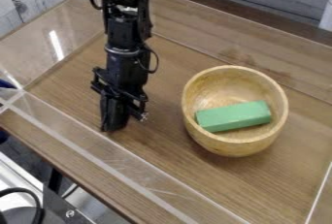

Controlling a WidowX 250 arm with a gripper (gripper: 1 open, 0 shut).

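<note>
My gripper [119,112] hangs down at the centre-left, low over the wooden table, in dark colours with cables. Its fingertips are dark and blurred against the wood, so whether it is open or shut, and what is between the fingers, cannot be made out. To its right stands a round light wooden bowl [255,83] with a green block [234,115] lying inside it. The gripper is outside the bowl and apart from it.
The wooden table [195,184] is clear in front and behind the bowl. Black cables [19,201] lie at the lower left edge.
</note>
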